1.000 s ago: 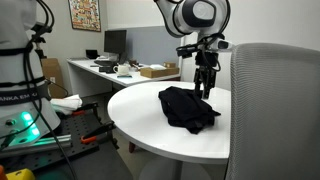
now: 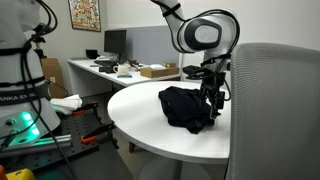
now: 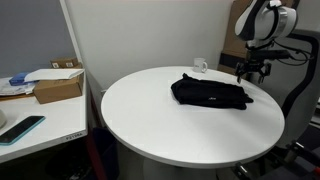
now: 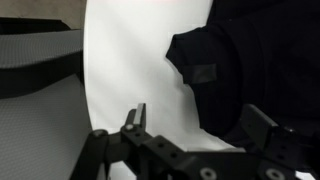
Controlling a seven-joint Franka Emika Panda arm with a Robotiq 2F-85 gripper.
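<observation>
A black cloth (image 2: 186, 107) lies bunched on the round white table (image 2: 140, 118), with its folded edge toward the table's right side. In exterior view 2 the same cloth (image 3: 208, 93) forms a long low heap. My gripper (image 2: 213, 112) is close to the cloth's right end in exterior view 1. The wrist view shows the cloth (image 4: 225, 75) with a small tag at its corner, ahead of my gripper. The fingers stand wide apart, the left one over bare table and the right one over the cloth, with nothing held between them.
A grey chair back (image 2: 274, 110) stands close to the table's right edge. A white mug (image 3: 199, 65) sits at the table's far edge in exterior view 2. A side desk holds a phone (image 3: 21, 130) and boxes. The table's front and left are clear.
My arm has come down and rightward in exterior view 1, bringing the gripper close to the cloth's right end. The cloth looks unmoved.
</observation>
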